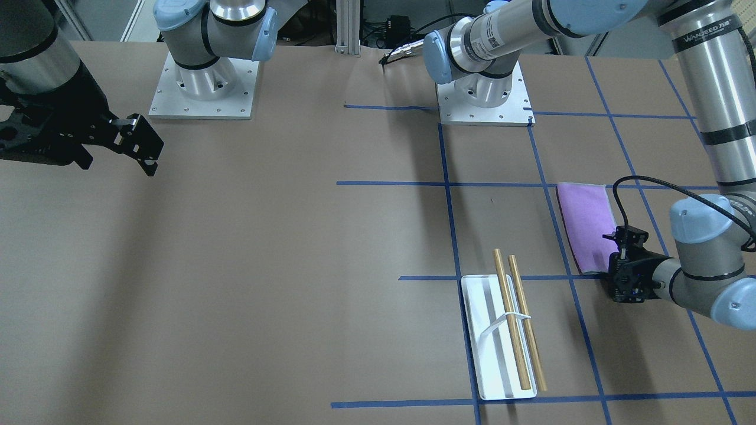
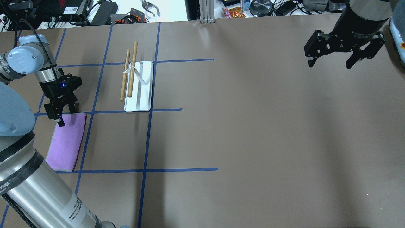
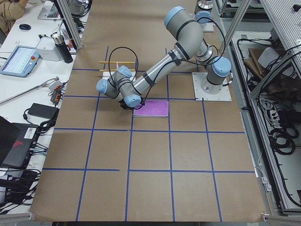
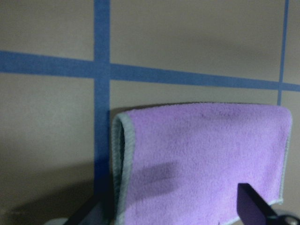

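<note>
A purple cloth lies flat on the taped grid of the table, also seen in the top view. My gripper hangs low at the cloth's edge, its fingers pointing down onto it. In the wrist view the cloth fills the lower middle, with a pale hemmed edge; the fingertips show blurred at the bottom, apart from each other. Whether they touch the cloth is unclear.
A white tray with two wooden sticks lies beside the cloth, toward the front camera. A second arm's black gripper is at the far side. The middle of the table is clear.
</note>
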